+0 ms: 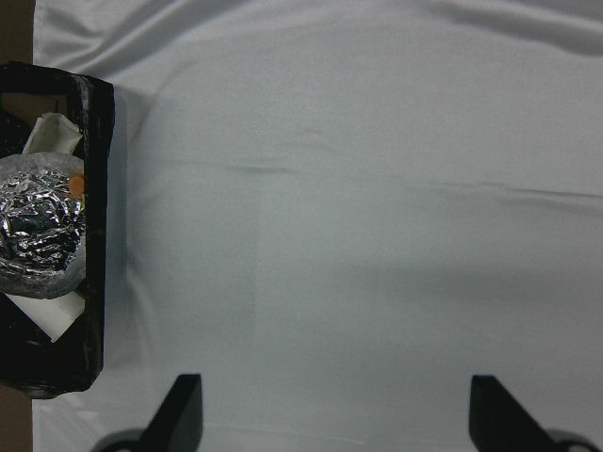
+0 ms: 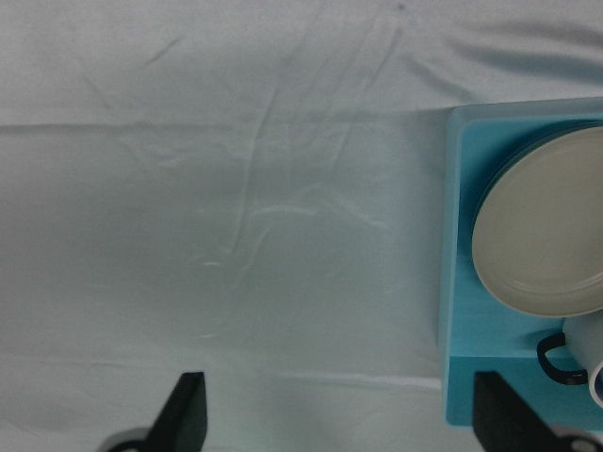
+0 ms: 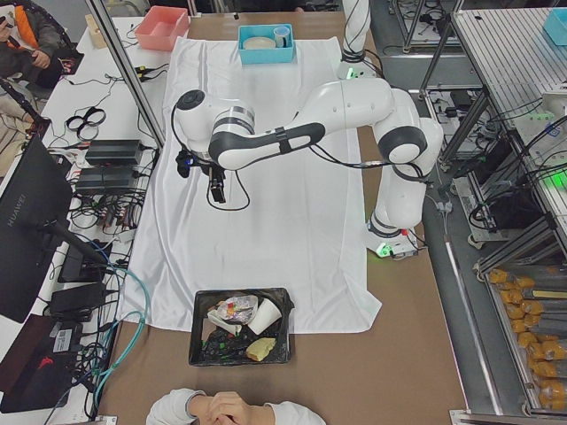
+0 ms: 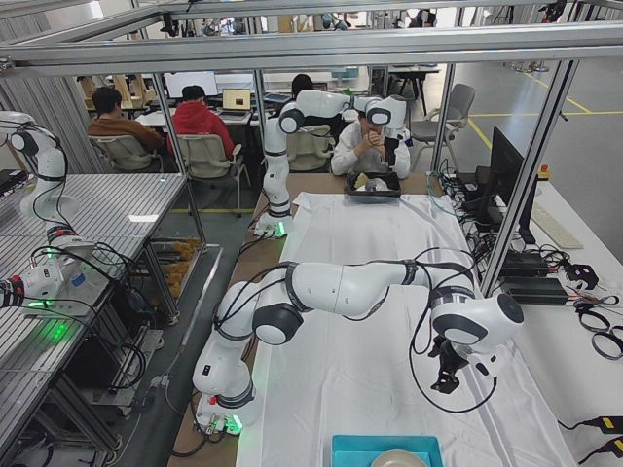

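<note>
My left gripper (image 3: 215,188) (image 4: 394,154) is open and empty, raised above the white cloth beside a black bin (image 3: 196,328) (image 1: 94,235) holding crumpled packaging, foil and white items. My right gripper (image 4: 448,372) is open and empty over the cloth beside a blue container (image 3: 266,57) (image 2: 452,264). Inside that lie a cream plate (image 2: 537,226) and a mug with a black handle (image 2: 584,348).
A seated person (image 3: 230,407) is at the table's end beyond the black bin. Cables, devices and a monitor (image 3: 31,230) line one side, with frame posts beside the cloth. The cloth between the two containers is clear.
</note>
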